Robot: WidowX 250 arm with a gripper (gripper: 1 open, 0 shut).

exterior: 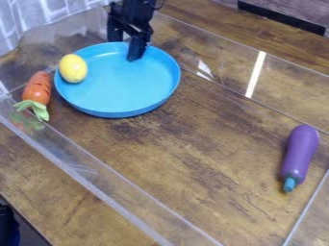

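Note:
My dark gripper (129, 38) is at the top centre, over the back rim of a blue plate (122, 86). It is small and dark in this view, and I see nothing clearly held in it. A yellow egg-shaped object (72, 68) rests on the plate's left side. An orange carrot (37, 89) with green leaves lies just left of the plate. A purple eggplant-like object (298, 154) lies apart at the right.
The wooden table (180, 173) is clear in the middle and foreground. Clear plastic edges run along the left, lower left and right. Small white tape marks lie right of the plate.

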